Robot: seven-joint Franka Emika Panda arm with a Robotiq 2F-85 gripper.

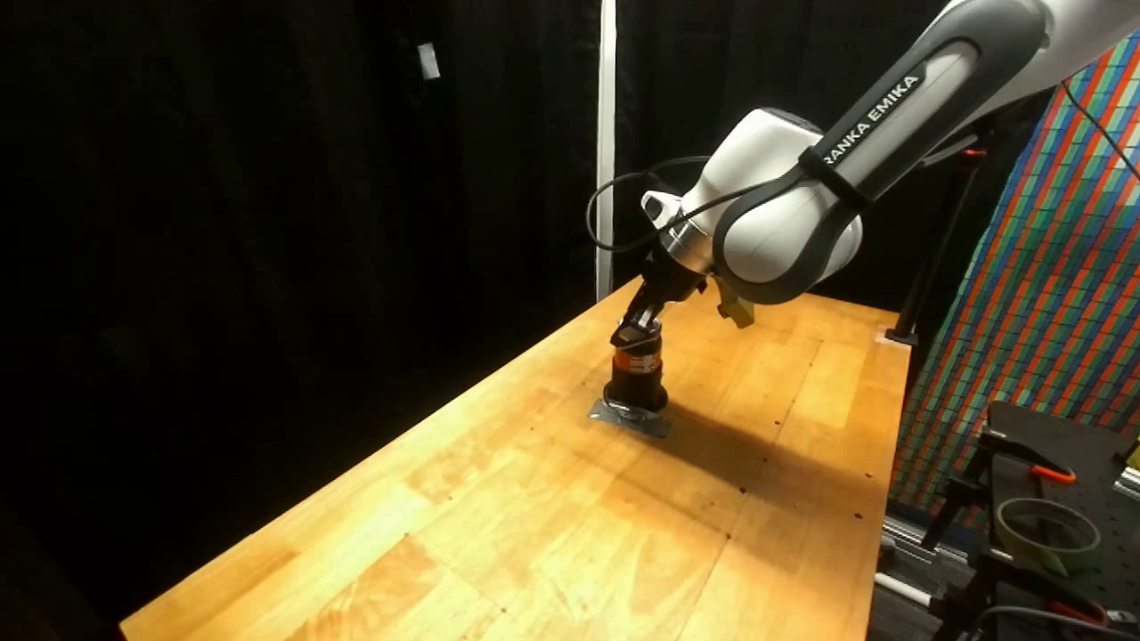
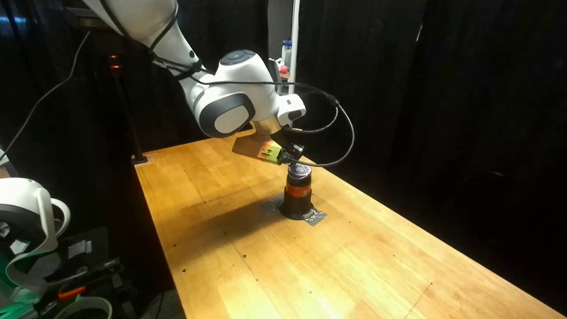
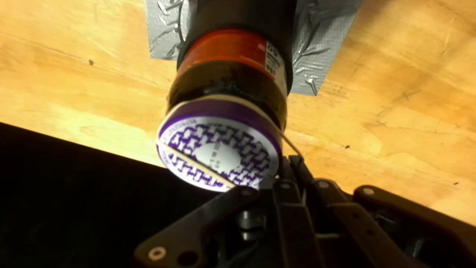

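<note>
A dark jar (image 3: 227,82) with an orange label stands upright in a black holder (image 2: 295,204) on the table. Its purple-and-white lid (image 3: 218,154) faces the wrist camera. A thin tan rubber band (image 3: 196,164) crosses the lid's top, and one strand runs off its right edge to the fingertips. At the lid's rim, my gripper is shut with the band apparently pinched between its tips. From outside, the gripper (image 1: 638,331) slants down onto the jar's top. The exact pinch is partly hidden by the dark fingers.
Silver tape (image 3: 323,51) fastens the holder to the wooden table (image 1: 513,513), whose surface is otherwise clear. The black curtain (image 1: 321,267) hangs beyond the table's long edge. A cable (image 2: 351,133) loops beside the wrist.
</note>
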